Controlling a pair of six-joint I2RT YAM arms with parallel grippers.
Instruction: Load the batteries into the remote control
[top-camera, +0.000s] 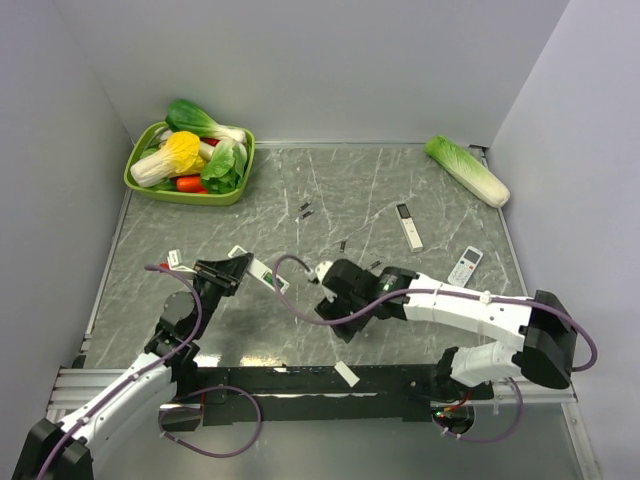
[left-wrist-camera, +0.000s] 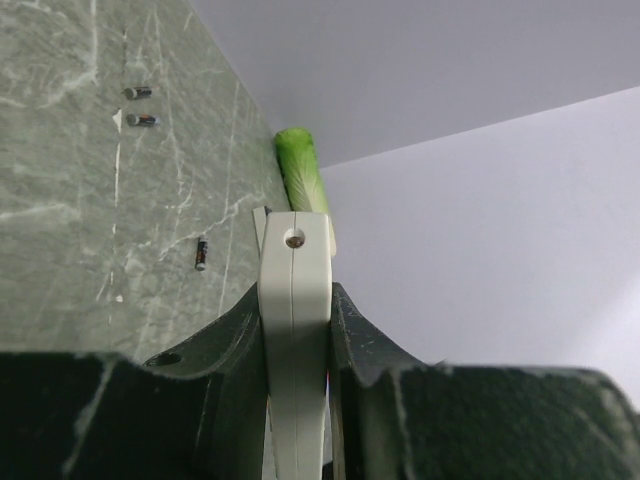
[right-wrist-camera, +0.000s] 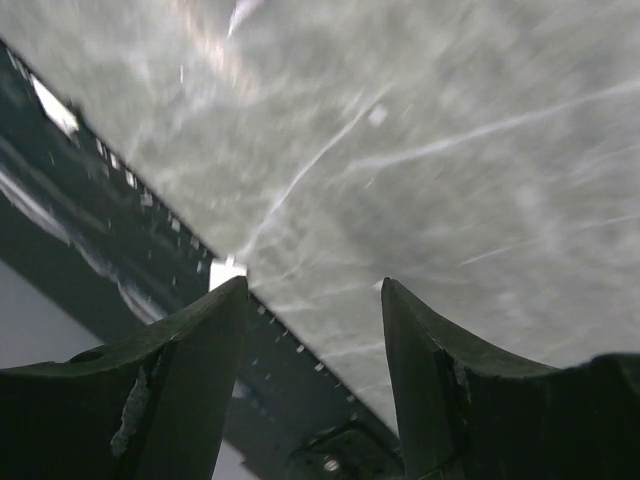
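Observation:
A white remote control (top-camera: 262, 270) is in my left gripper (top-camera: 247, 264); in the left wrist view the remote's end (left-wrist-camera: 295, 290) stands between the two dark fingers, which touch its sides. Loose batteries lie on the grey marbled table: a pair (top-camera: 305, 211) toward the back, one battery (top-camera: 343, 245) nearer the middle, and a dark small piece beside my right arm that may be another. The left wrist view shows one battery (left-wrist-camera: 201, 253) apart from the pair. My right gripper is open over bare tabletop, nothing between its fingers.
Two more remotes, one slim (top-camera: 409, 228) and one wider (top-camera: 465, 266), lie at the right. A green vegetable basket (top-camera: 190, 198) stands back left, a cabbage (top-camera: 467, 170) back right. A white piece (top-camera: 346, 374) rests at the front edge.

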